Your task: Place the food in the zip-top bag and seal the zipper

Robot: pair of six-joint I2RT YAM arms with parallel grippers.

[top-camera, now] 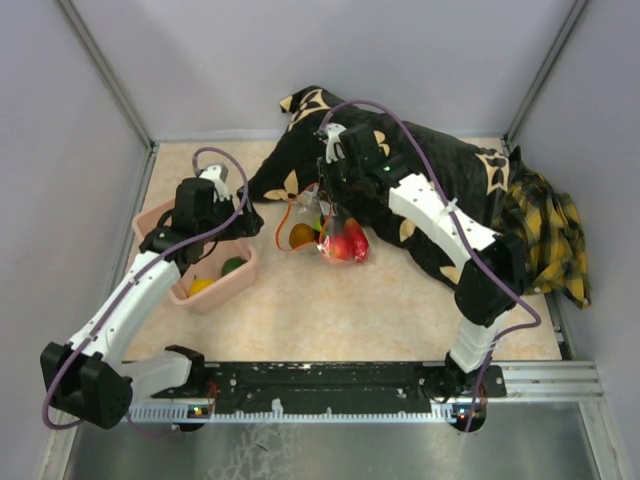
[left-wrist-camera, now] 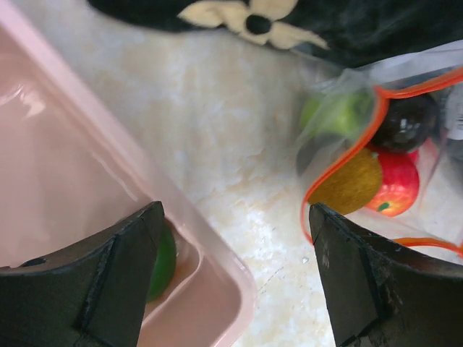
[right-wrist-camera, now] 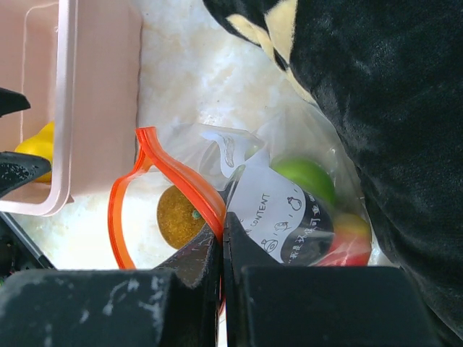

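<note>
The zip top bag (top-camera: 338,240) lies at centre holding several foods: green, orange, red and dark pieces (left-wrist-camera: 405,119). My right gripper is shut on the bag's orange-edged rim. My left gripper hangs open above the pink container (top-camera: 225,290), with nothing seen between its fingers. In the container lie a green food (top-camera: 233,265) and a yellow one (top-camera: 200,285).
A black patterned cloth (top-camera: 450,170) fills the back and right, with a yellow plaid cloth (top-camera: 555,240) at far right. The front middle of the table (top-camera: 330,320) is clear.
</note>
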